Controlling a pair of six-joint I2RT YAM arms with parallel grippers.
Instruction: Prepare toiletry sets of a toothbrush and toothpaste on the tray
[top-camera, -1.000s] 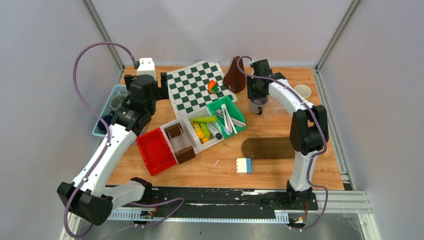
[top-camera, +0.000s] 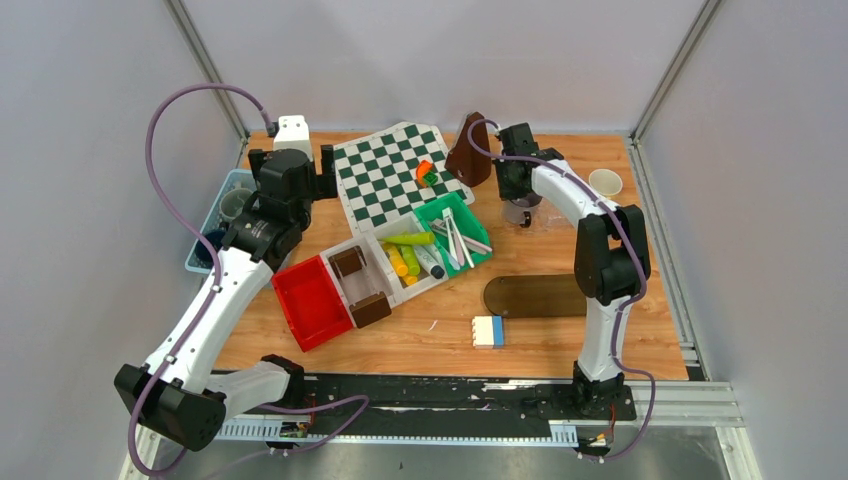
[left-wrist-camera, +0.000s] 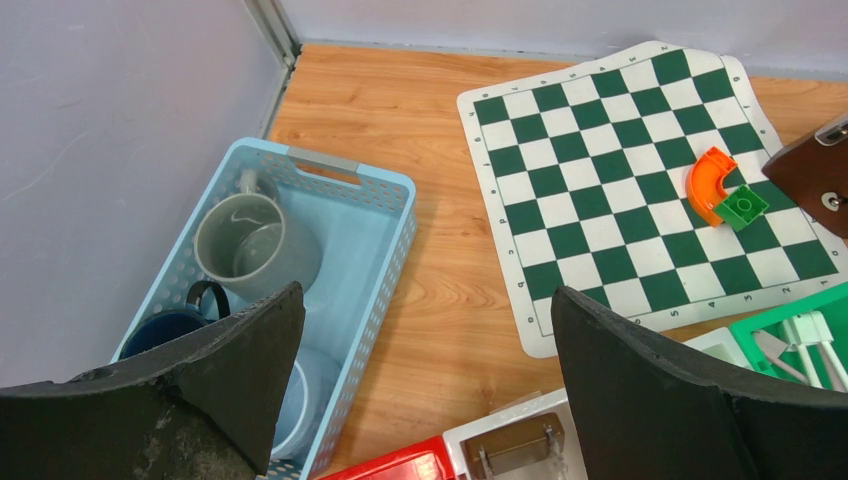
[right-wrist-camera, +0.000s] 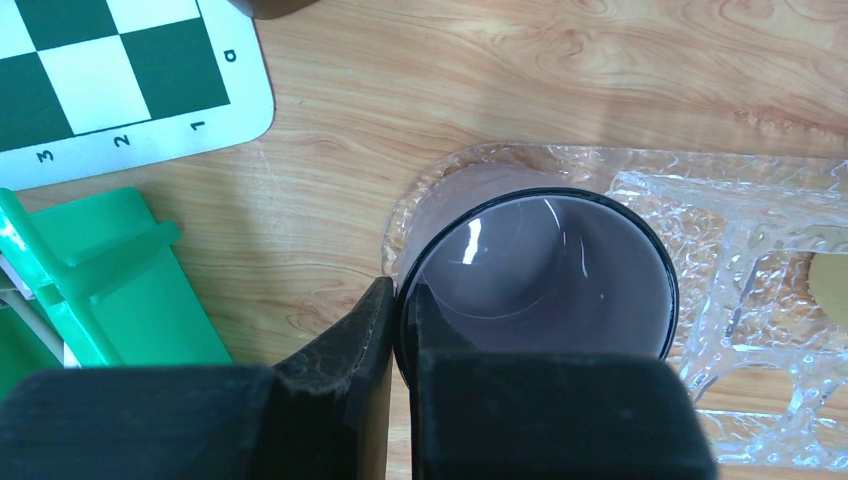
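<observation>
My right gripper is shut on the near-left rim of a dark grey mug (right-wrist-camera: 545, 265), one finger inside it. The mug is over the rounded left end of a clear plastic tray (right-wrist-camera: 690, 180); whether it touches the tray I cannot tell. Above the left side, my left gripper stands open and empty. Toothpaste tubes, yellow (top-camera: 397, 260) and green (top-camera: 410, 260), lie in a grey bin compartment. White and pinkish toothbrushes (top-camera: 455, 238) rest in the green bin (top-camera: 478, 254).
A blue basket (left-wrist-camera: 385, 195) of mugs stands at the left. The red bin (top-camera: 310, 300) looks empty. A checkered mat (top-camera: 360, 185) carries orange and green toy pieces, with a brown case (top-camera: 470, 160) beside it. A cream cup (top-camera: 605, 182) and a brown board (top-camera: 535, 296) are at the right.
The right arm has shifted slightly, and the mug in its gripper has moved a little to the right. The left arm is still.
</observation>
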